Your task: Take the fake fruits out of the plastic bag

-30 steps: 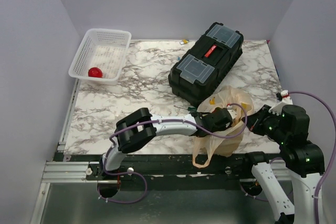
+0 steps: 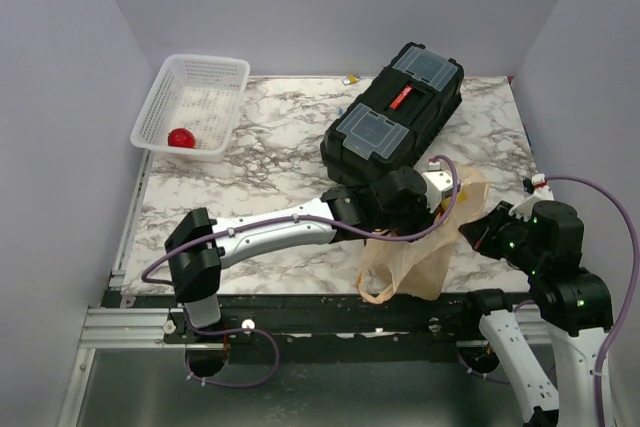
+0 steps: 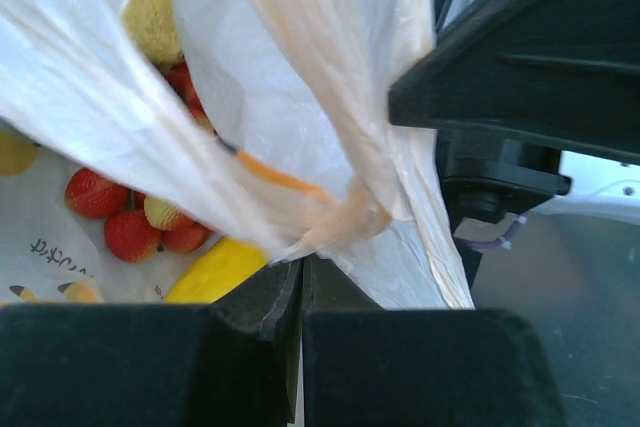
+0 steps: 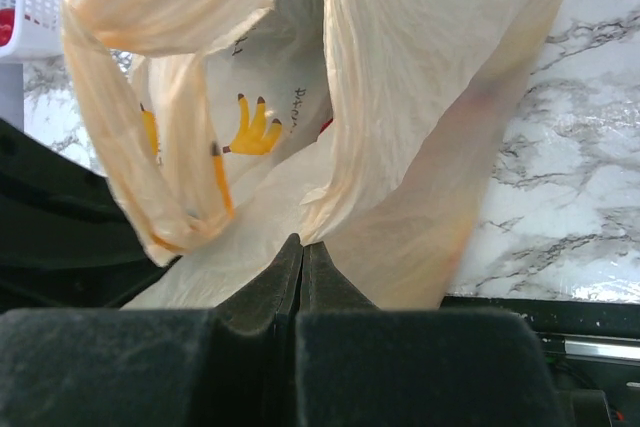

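Observation:
The thin beige plastic bag (image 2: 425,257) stands at the right front of the table, its loop handle hanging over the front edge. Inside it, the left wrist view shows several red strawberries (image 3: 95,194), a long yellow fruit (image 3: 215,272) and a yellowish rounded fruit (image 3: 155,22). My left gripper is shut with bag film gathered at its tips; the top view hides its fingertips. On the bag's right side, my right gripper is shut, and the bag's edge runs into its tips.
A white basket (image 2: 145,127) at the back left holds one red fruit (image 2: 181,138). Behind the bag sits a black toolbox (image 2: 395,112), close to my left arm. The marble tabletop (image 2: 280,127) is otherwise bare at the left and centre.
My left arm has risen and swung back toward the toolbox, its wrist now higher over the bag. The bag's rim shifted with it. My right arm has stayed put.

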